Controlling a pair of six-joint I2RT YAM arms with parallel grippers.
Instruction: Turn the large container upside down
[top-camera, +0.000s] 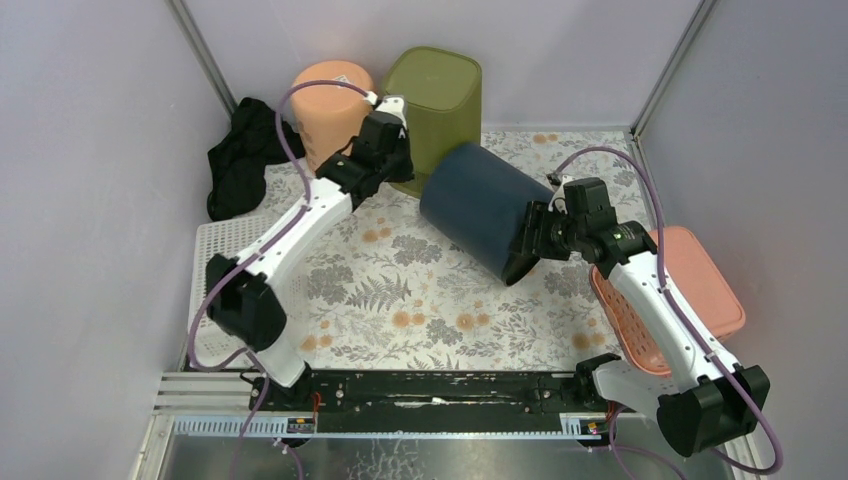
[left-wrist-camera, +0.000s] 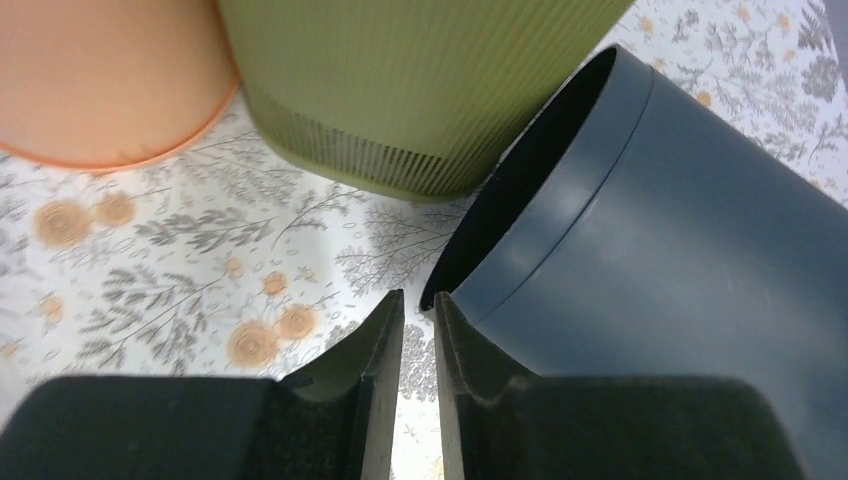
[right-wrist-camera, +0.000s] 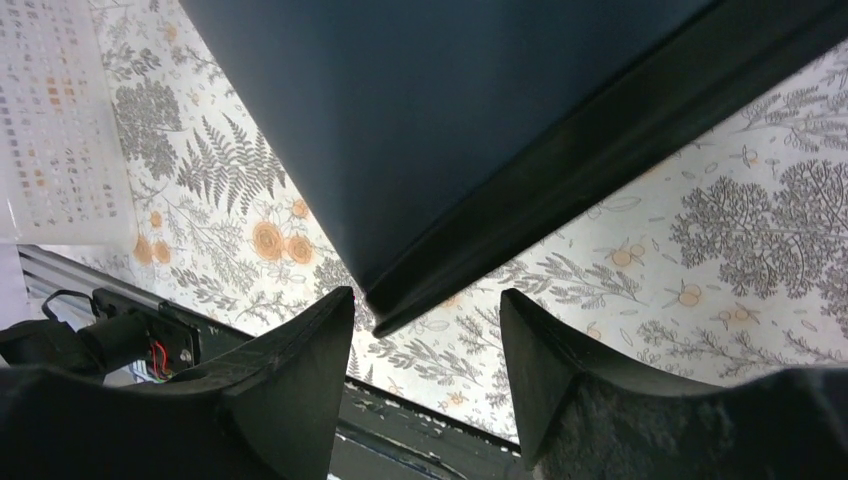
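Note:
The large dark blue container (top-camera: 480, 205) lies on its side, slanting from the green bin toward the front right. In the left wrist view, a rim (left-wrist-camera: 560, 205) with dark hollow behind it faces the green bin. My left gripper hovers by the lower end of that rim, its fingers slightly apart and nothing held. At the container's other end, my right gripper is open. A dark edge (right-wrist-camera: 520, 225) of the container runs across in front of it, one corner showing between the fingers; whether they touch it I cannot tell.
Behind the container stand a green bin (top-camera: 435, 80) and an orange bin (top-camera: 330, 110). A black cloth (top-camera: 245, 160) and a white basket (top-camera: 235, 245) lie at the left, an orange basket (top-camera: 640, 325) at the right. The front middle of the patterned table (top-camera: 400, 330) is clear.

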